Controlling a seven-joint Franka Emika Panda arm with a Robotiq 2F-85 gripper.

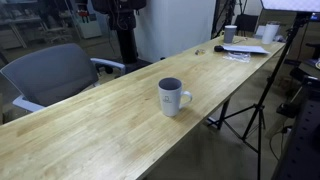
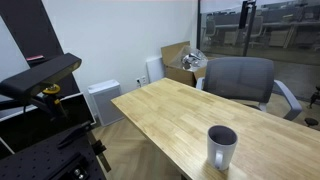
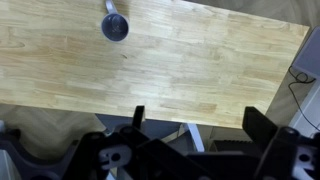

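A light grey mug [image 1: 171, 97] stands upright on the wooden table [image 1: 95, 125], its handle toward the right in exterior view 1. In exterior view 2 the same mug [image 2: 221, 147] is near the table's front edge. Seen from above in the wrist view, the mug [image 3: 115, 27] lies at the upper left, its dark inside showing. My gripper is open at the bottom of the wrist view, well apart from the mug. Nothing shows between its widely spaced fingers.
Most of the tabletop is bare. A grey chair [image 2: 241, 78] stands at one long side. Papers [image 1: 245, 48] and another cup [image 1: 230, 34] are at the far end in exterior view 1. A cardboard box [image 2: 180, 72] is beyond the table.
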